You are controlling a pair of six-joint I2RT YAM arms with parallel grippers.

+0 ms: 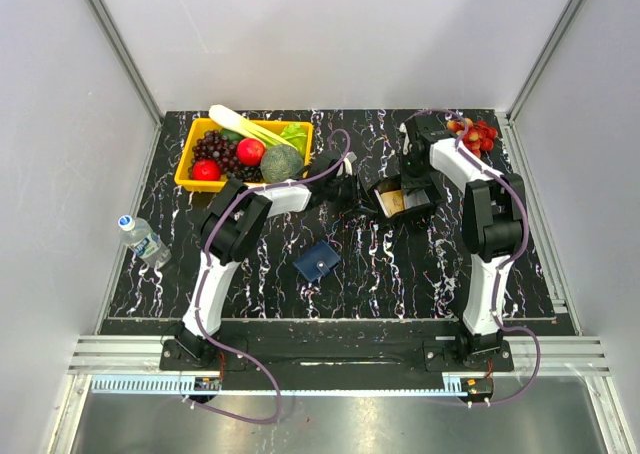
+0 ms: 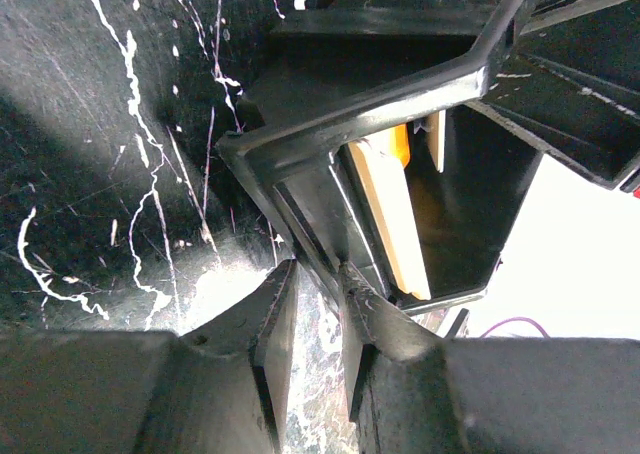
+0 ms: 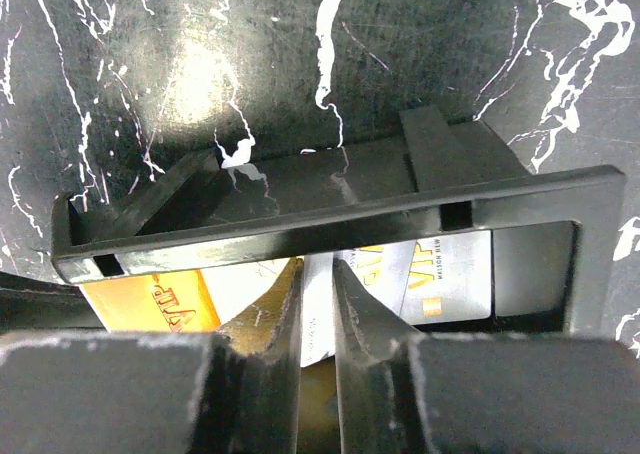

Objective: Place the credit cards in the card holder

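Observation:
The black card holder sits right of centre in the top view, orange and white cards inside it. My left gripper is shut on the holder's lower edge at its left side. My right gripper is over the holder, its fingertips close together at a white card among the others; whether they grip it is unclear. A dark blue wallet-like pouch lies in front of the holder.
A yellow basket of fruit and vegetables stands at the back left, red fruit at the back right, a water bottle at the left. The front of the counter is mostly clear.

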